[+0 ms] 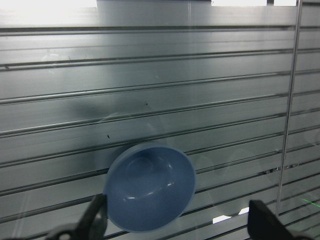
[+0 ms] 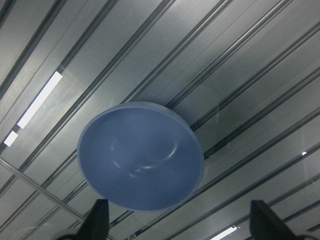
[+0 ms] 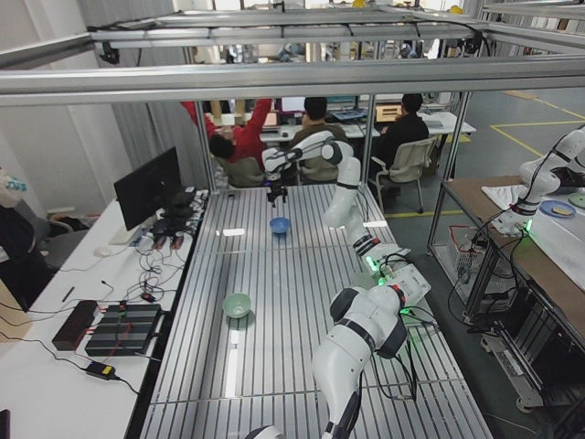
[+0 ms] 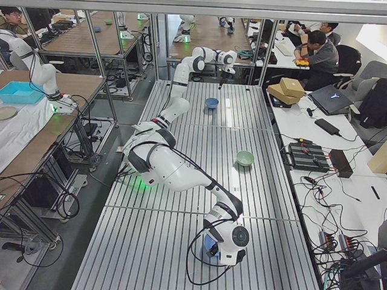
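A blue bowl (image 3: 280, 224) sits on the slatted metal table (image 3: 274, 283), below the far arm's gripper. In the camera right view, a second blue bowl (image 4: 210, 243) lies under the near arm's wrist, partly hidden. A pale green bowl (image 3: 236, 307) stands between them. In the left wrist view, my left gripper is open above a blue bowl (image 1: 150, 187), which is near its left finger. In the right wrist view, my right gripper is open above a blue bowl (image 2: 140, 155). Neither holds anything.
A side desk (image 4: 338, 121) with boxes, cables and black devices runs alongside the table. Metal frame posts and beams surround it. Another bench (image 3: 484, 197) with an arm stands at the other side. Much of the table surface is clear.
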